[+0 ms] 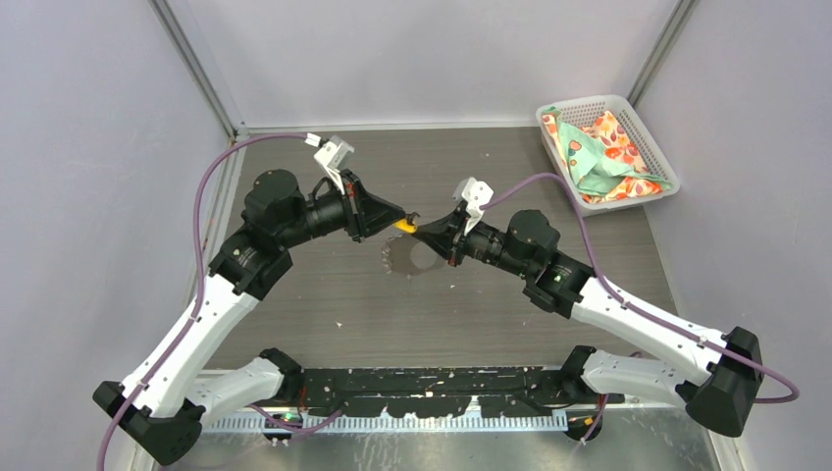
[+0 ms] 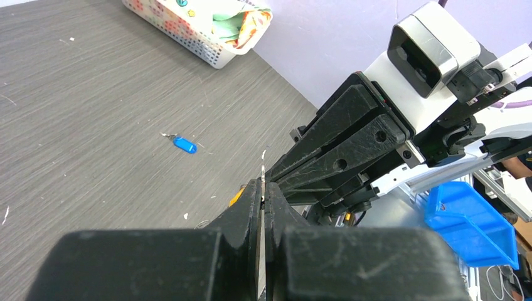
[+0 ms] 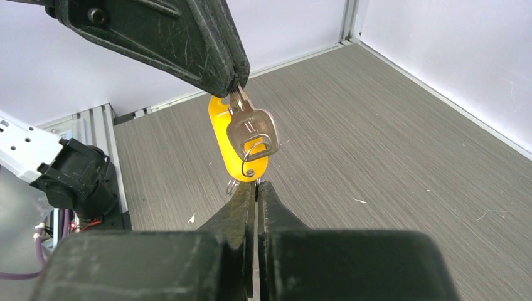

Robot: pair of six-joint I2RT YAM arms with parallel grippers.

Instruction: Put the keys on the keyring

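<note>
A silver key is held by its blade in my left gripper, which is shut on it; in the left wrist view it shows edge-on between the fingertips. A small wire ring (image 3: pixel 246 164) links this key to a yellow tag (image 3: pixel 233 145), which hangs beside it. My right gripper is shut just below the yellow tag, close to the left gripper, with a thin edge between its tips. A grey round thing (image 1: pixel 410 257), seemingly the keyring, shows below the tips; how it joins them cannot be told. A blue tag (image 2: pixel 185 145) lies on the table.
A white basket (image 1: pixel 659 137) with patterned cloth stands at the back right. Most of the grey table (image 1: pixel 324 324) is clear, with small white specks. A blue bin (image 2: pixel 470 219) is outside the work area.
</note>
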